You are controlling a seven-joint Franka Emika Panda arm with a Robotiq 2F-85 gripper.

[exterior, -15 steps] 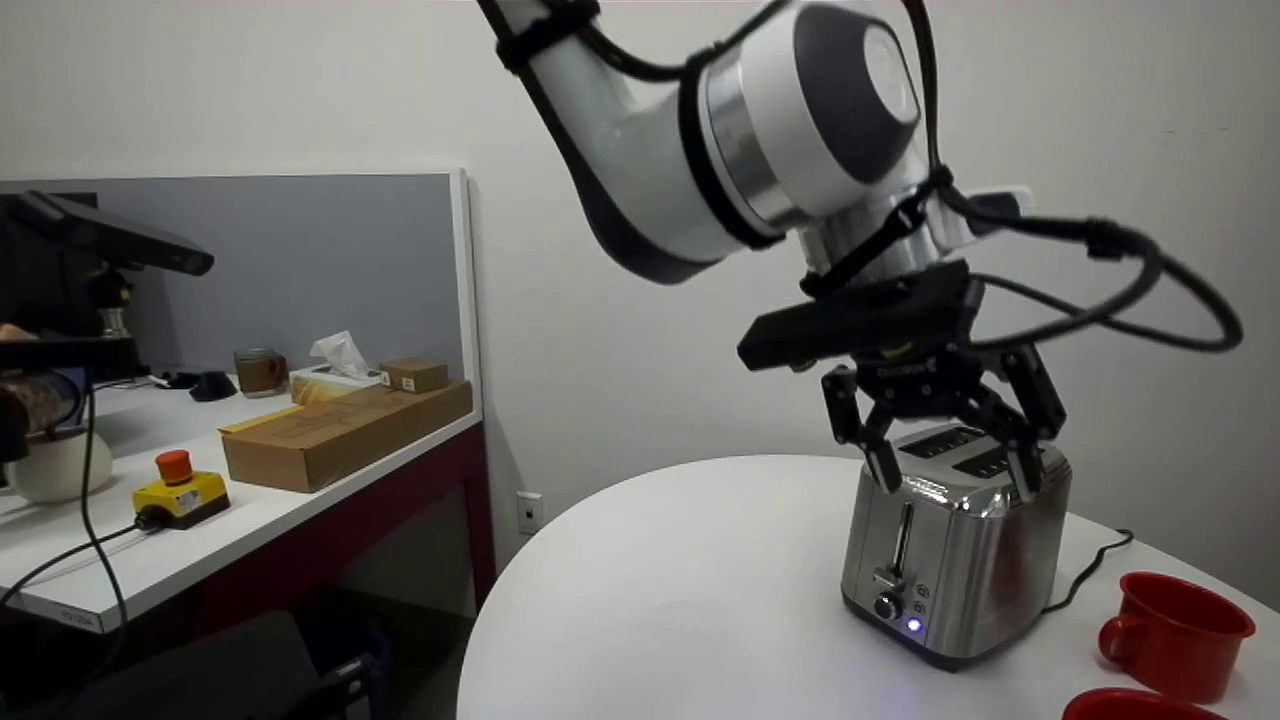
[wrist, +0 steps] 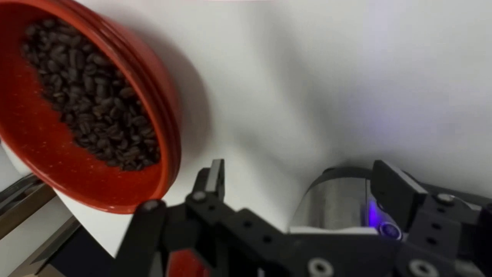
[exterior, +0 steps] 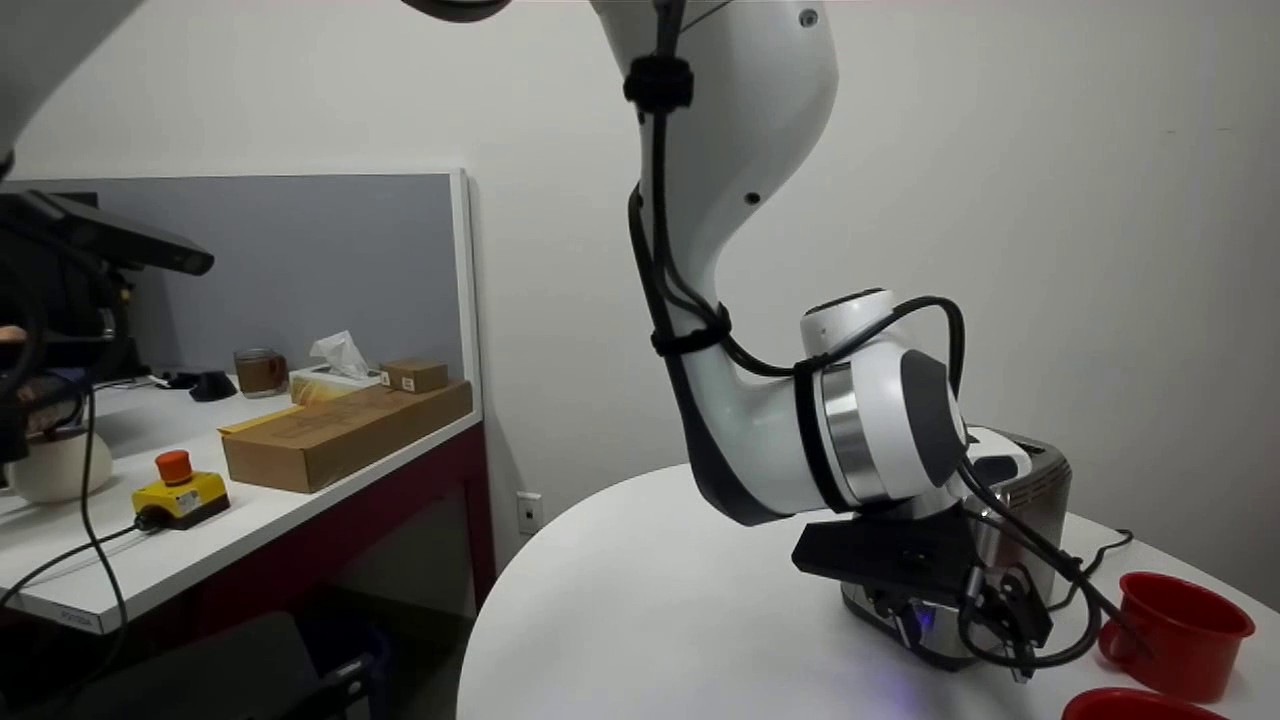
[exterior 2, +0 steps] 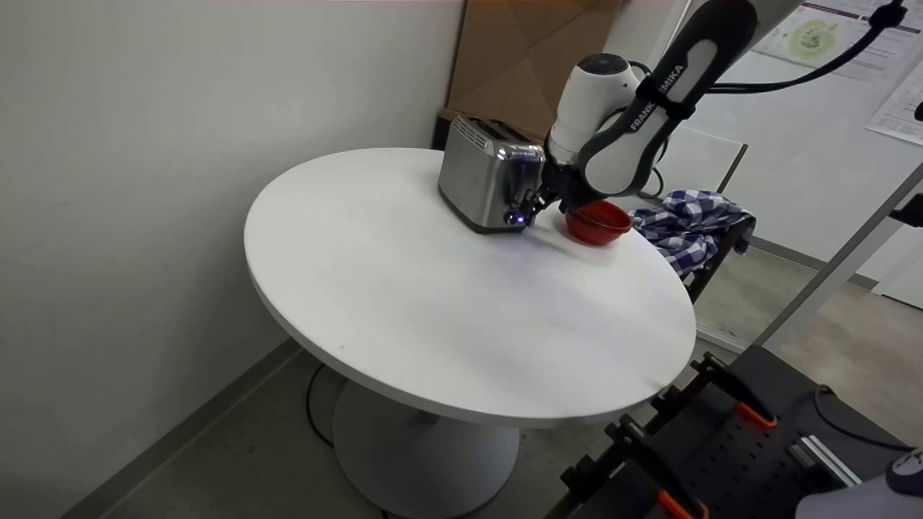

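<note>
Low at the toaster's control end, my gripper stands open, its two fingers wide apart with nothing visible held between them. One of the fingers (wrist: 396, 194) overlaps the silver toaster (wrist: 334, 203) in the wrist view, close to its lit blue button; whether it touches cannot be seen. The other finger (wrist: 215, 177) is over the white table, beside a red bowl (wrist: 23, 120) of dark coffee beans (wrist: 97, 99). In exterior view 1 the arm hides much of the toaster (exterior: 1044, 492), including its lever. Exterior view 2 shows the gripper (exterior 2: 543, 206) between toaster and bowl (exterior 2: 598, 223).
A red mug (exterior: 1182, 642) stands on the table right of the toaster. The toaster's black cord (exterior: 1098, 554) runs behind it. Much of the round white table (exterior 2: 389, 259) is bare. A checkered cloth (exterior 2: 692, 226) hangs beyond the table's edge.
The arm has come down from above the toaster to low at its control end, covering its front in exterior view 1. Toaster and mug have kept their places.
</note>
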